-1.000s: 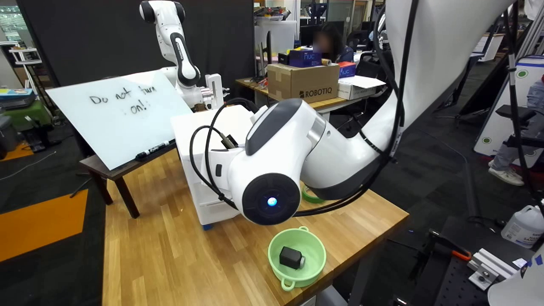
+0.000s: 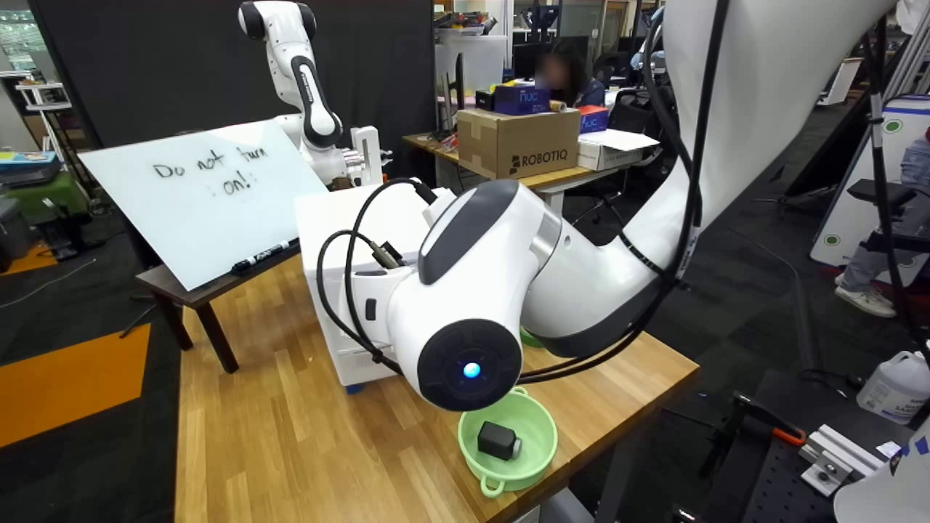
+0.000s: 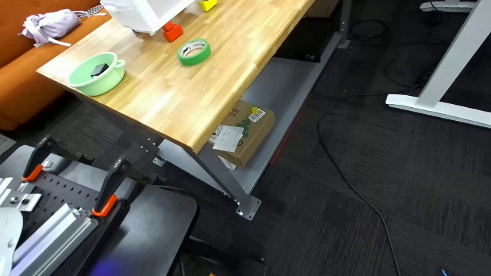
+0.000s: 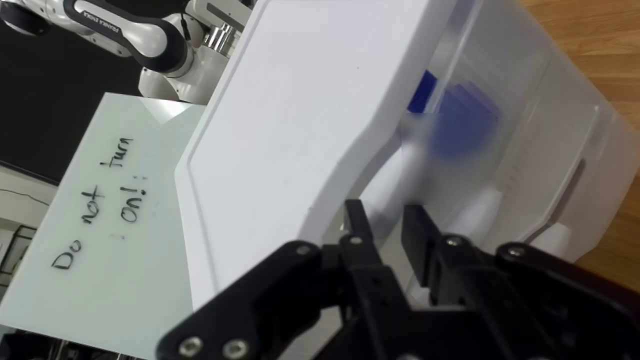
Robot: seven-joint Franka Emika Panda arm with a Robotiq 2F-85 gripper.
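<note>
A white bin [image 2: 336, 288] stands on the wooden table, mostly behind my arm in exterior view 1. In the wrist view its flat white top [image 4: 282, 120] fills the middle, and blue items [image 4: 462, 117] show blurred behind its translucent wall [image 4: 564, 162]. My gripper is at the bin's opening, its black fingers [image 4: 415, 234] closed to a narrow gap. White material of the bin shows between them; which part they grip is hard to make out. A green bowl [image 2: 542, 440] near the table's edge holds a black block [image 2: 497, 440].
Green tape [image 3: 194, 58], a red piece [image 3: 172, 32] and a yellow piece [image 3: 208, 5] lie on the table [image 3: 152, 101]. A whiteboard [image 2: 205, 192] reading "Do not turn on!" leans behind the bin. Bare wood lies left of the bowl.
My arm's wrist has dropped slightly toward the bowl and covers more of the green tape. The bin's top has shifted very slightly; the bowl and its block stay put.
</note>
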